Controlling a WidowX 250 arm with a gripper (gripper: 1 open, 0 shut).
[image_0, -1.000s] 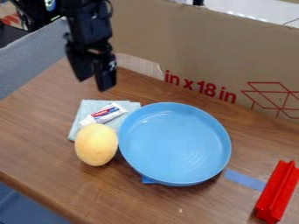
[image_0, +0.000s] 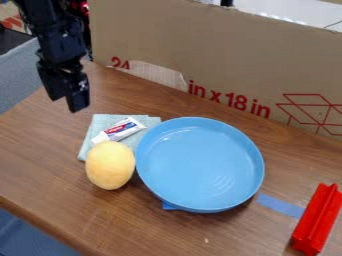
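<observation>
The black gripper (image_0: 64, 88) hangs at the upper left, above the wooden table and apart from the objects; it is open, with nothing visible between its fingers. A light blue cloth (image_0: 102, 125) lies left of a blue plate (image_0: 201, 162), with a white toothpaste tube (image_0: 120, 131) on it. A yellow oval object (image_0: 110, 167), like a mango or potato, sits beside the plate's left side, at the cloth's lower edge.
A red elongated object (image_0: 315, 219) lies at the right. A cardboard box (image_0: 214, 60) stands along the back. Blue tape (image_0: 281, 206) is on the table (image_0: 54, 170), whose left part is clear.
The gripper has moved left, away from above the cloth and toward the upper left. The objects on the table have not moved.
</observation>
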